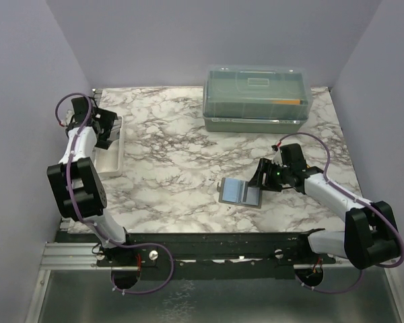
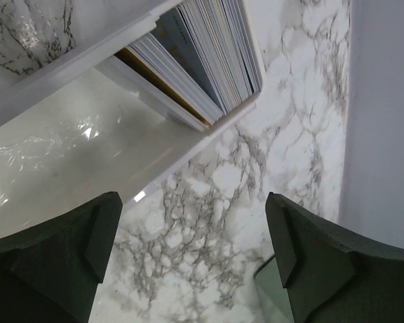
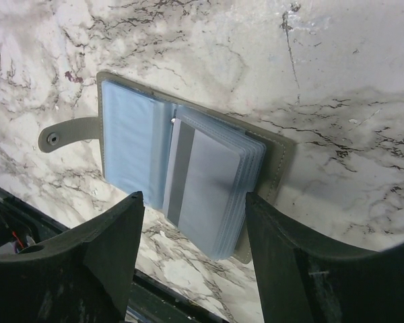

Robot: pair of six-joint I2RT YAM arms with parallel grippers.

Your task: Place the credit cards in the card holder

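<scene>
Several cards (image 2: 219,54) stand packed at one end of a white tray (image 2: 27,94) in the left wrist view. My left gripper is above and beside that tray, its fingers wide apart with nothing between them. The card holder (image 3: 279,158) lies spread open on the marble table, its clear blue sleeves (image 3: 202,182) facing up and its strap (image 3: 74,131) out to the side. Above the sleeves' near edge is my right gripper, fingers apart; it does not appear to grip anything. From above, my left gripper (image 1: 108,128) covers the cards' end of the tray.
A large lidded greenish box (image 1: 256,101) stands at the back, right of centre. The marble table (image 1: 172,161) between tray and card holder is clear. Grey walls rise close to the left arm and on the right.
</scene>
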